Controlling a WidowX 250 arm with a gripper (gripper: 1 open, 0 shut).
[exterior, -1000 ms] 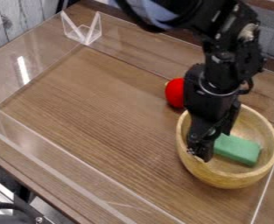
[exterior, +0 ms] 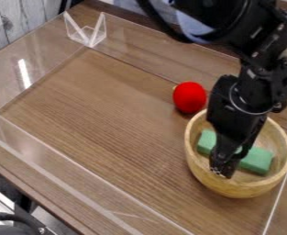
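Note:
A tan bowl (exterior: 237,185) at the right holds a green block (exterior: 256,159). My black gripper (exterior: 226,156) reaches down into the bowl over the block, its lower tips near the left part of it. Whether the fingers are open or closed on the block is unclear, as the gripper hides part of it.
A red round object (exterior: 190,96) lies just behind the bowl. The wooden table (exterior: 96,128) is clear at the centre and left. A clear plastic piece (exterior: 87,29) stands at the back left, near the table edge.
My gripper has shifted slightly rightward in the bowl, now uncovering the left end of the green block.

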